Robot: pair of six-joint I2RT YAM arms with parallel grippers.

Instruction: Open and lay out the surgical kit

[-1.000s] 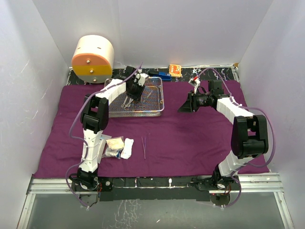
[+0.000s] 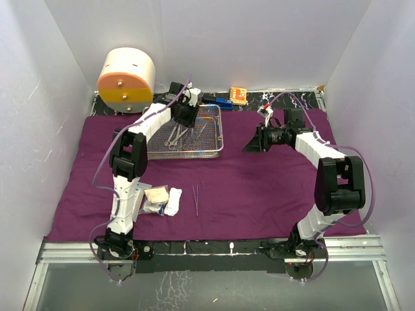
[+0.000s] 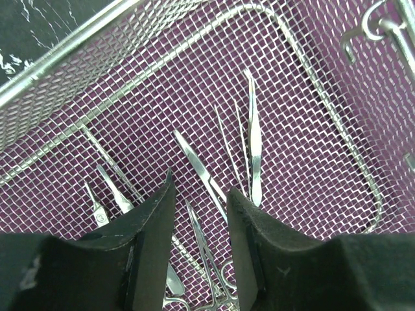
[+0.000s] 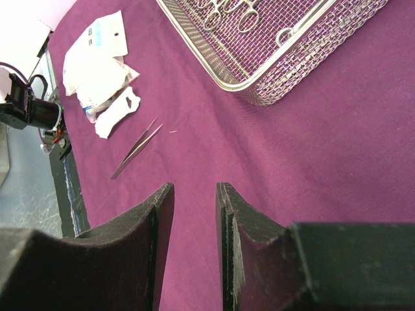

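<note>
The wire mesh basket (image 2: 188,155) holds several metal instruments. Over its far part hangs my left gripper, open, with no instrument held between its fingers. Below it, in the left wrist view, lie a flat-handled instrument (image 3: 255,139), a thin two-pronged one (image 3: 226,139) and a slim blade-like one (image 3: 192,157) partly covered by a finger. Scissor-like rings (image 4: 248,19) show in the basket in the right wrist view. Tweezers (image 2: 196,202) lie on the purple cloth. My right gripper hovers right of the basket, fingers apart and empty.
Cream packet (image 2: 156,195) and white folded item (image 2: 173,201) lie at front left, by the left arm. A rounded cabinet (image 2: 126,78) stands behind the basket; a blue tray (image 2: 217,102) and orange box (image 2: 238,96) are at the back. The right part of the cloth is bare.
The right arm and the items on the cloth look unchanged.
</note>
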